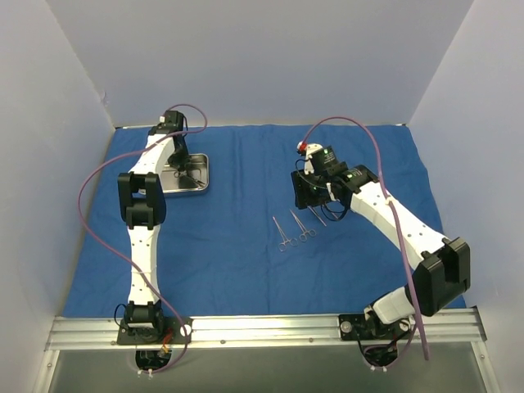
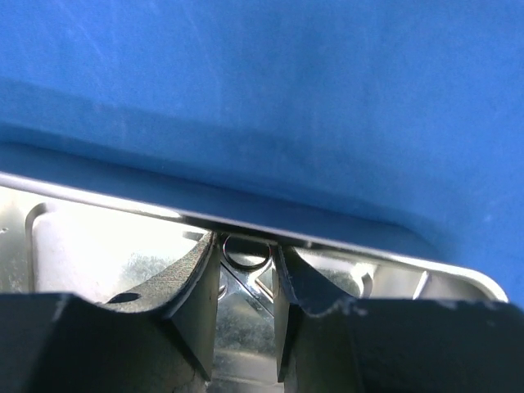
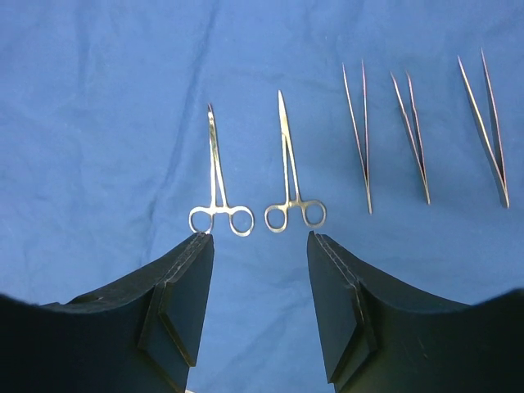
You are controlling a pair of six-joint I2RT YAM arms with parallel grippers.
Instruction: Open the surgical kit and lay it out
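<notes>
My left gripper is down in the steel tray (image 1: 205, 172) at the back left, fingers part open around a ring handle (image 2: 250, 260) of an instrument lying there. My right gripper stands open above the blue cloth, over two scissor-like instruments (image 3: 292, 202) and three tweezers (image 3: 367, 164) laid side by side, with nothing between its fingers.
The blue cloth (image 1: 221, 270) covers the work area, with bare room in the middle and front left. Walls border the back and both sides.
</notes>
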